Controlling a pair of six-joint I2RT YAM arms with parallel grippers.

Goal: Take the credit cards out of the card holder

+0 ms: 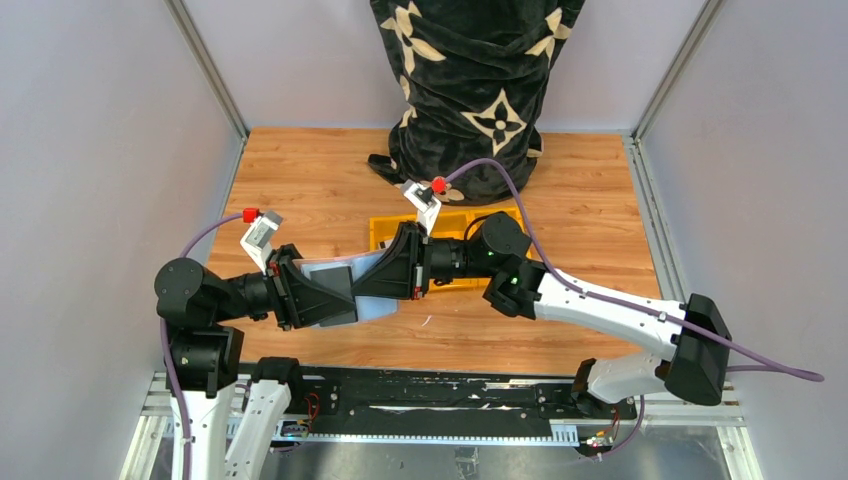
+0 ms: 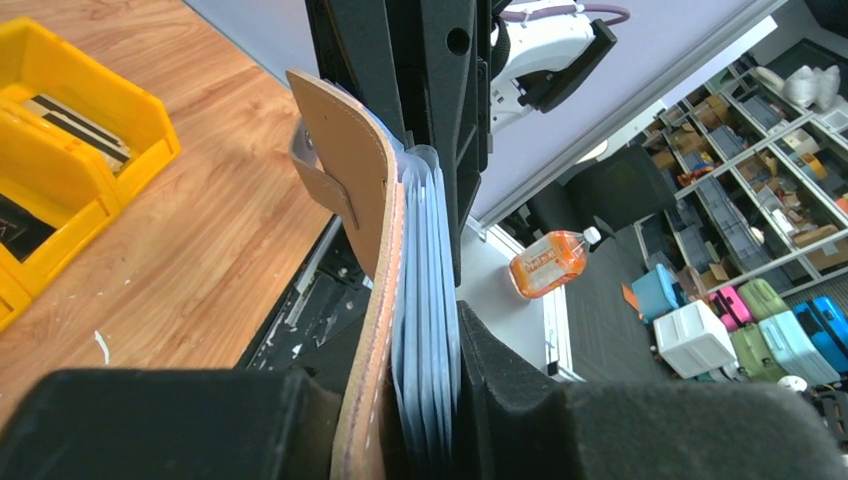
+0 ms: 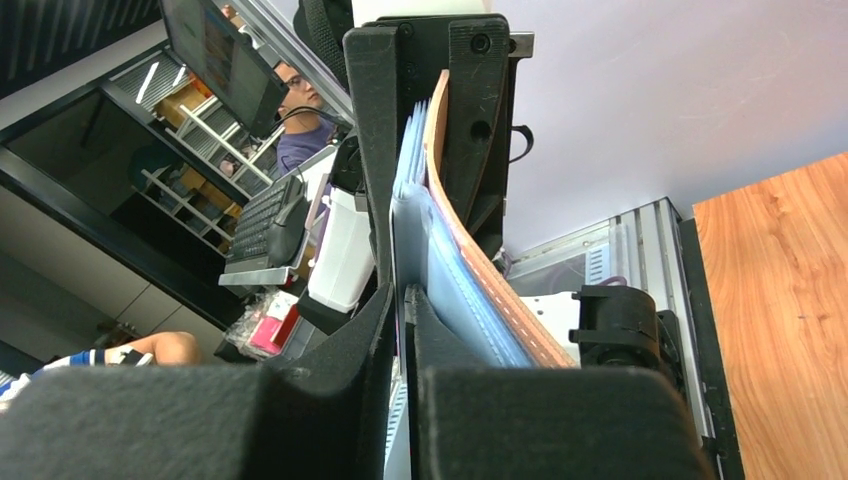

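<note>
The card holder has a brown leather cover and a stack of light-blue sleeves. It is held up above the table, with my left gripper shut on it from the left. A grey card shows at the holder in the top view, partly hidden by the left fingers. My right gripper reaches in from the right, its fingertips by that card. In the right wrist view its fingers are close together around a thin blue layer, while the leather cover and most sleeves lie outside them. Whether they pinch it is unclear.
A yellow bin stands behind the right gripper, with flat items in it. A dark patterned cloth hangs at the back. A small white scrap lies on the wooden table, whose right side is clear.
</note>
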